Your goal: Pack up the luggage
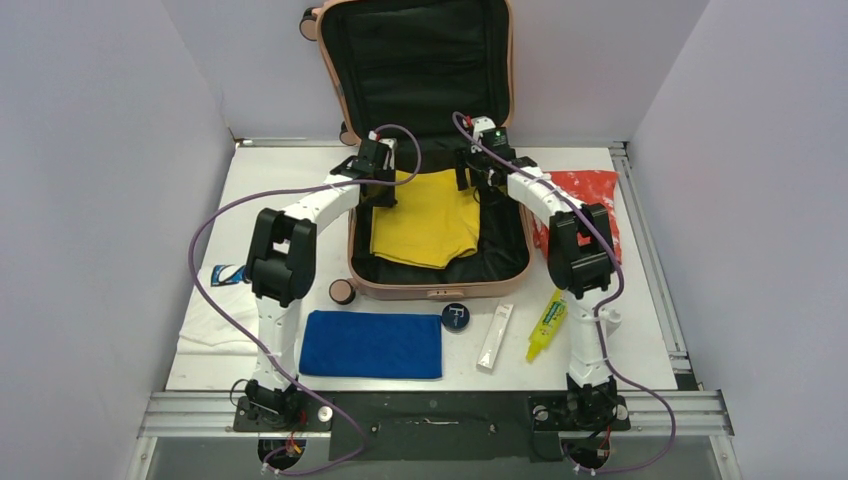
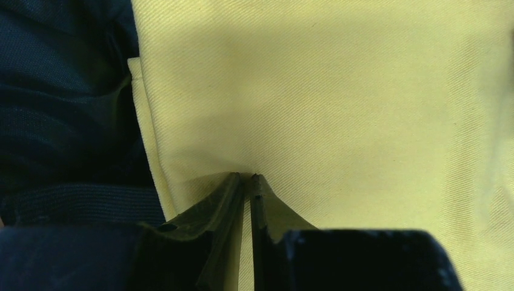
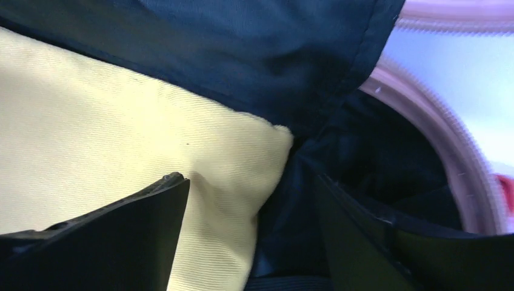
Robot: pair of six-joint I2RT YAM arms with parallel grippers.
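Note:
A folded yellow cloth [image 1: 424, 225] lies flat in the dark-lined base of the open pink suitcase [image 1: 400, 292]. My left gripper [image 1: 388, 200] is over its upper left part. In the left wrist view, the two fingertips of the left gripper stand nearly together above the cloth, with no cloth visibly gripped. My right gripper [image 1: 467, 180] is at the cloth's upper right. Seen from the right wrist, the right gripper is open, one finger over the yellow cloth [image 3: 121, 139] and the other over the dark lining [image 3: 363, 151].
On the table lie a folded blue cloth [image 1: 370, 345], a round dark tin [image 1: 455, 317], a white box [image 1: 495, 337], a yellow tube [image 1: 547, 325] and a brown-lidded jar [image 1: 342, 291]. A red cloth [image 1: 590, 190] sits right; white cloth [image 1: 218, 318] left. The raised lid [image 1: 420, 70] stands behind.

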